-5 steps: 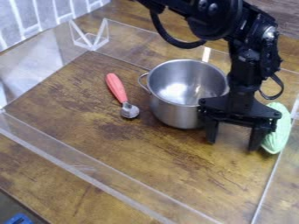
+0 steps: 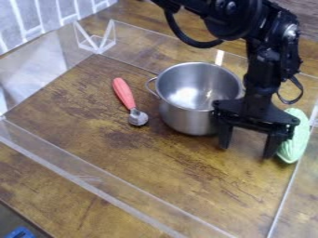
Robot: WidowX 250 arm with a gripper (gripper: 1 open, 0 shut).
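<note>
My black gripper is low over the wooden floor of the tray at the right, just beside a steel pot. A pale green object lies at its right, partly behind it. My gripper is open, with nothing between its fingers. A utensil with a red handle and metal head lies left of the pot.
Clear plastic walls border the wooden surface. The front and left parts of the surface are mostly bare. A small blue object sits at the bottom left corner.
</note>
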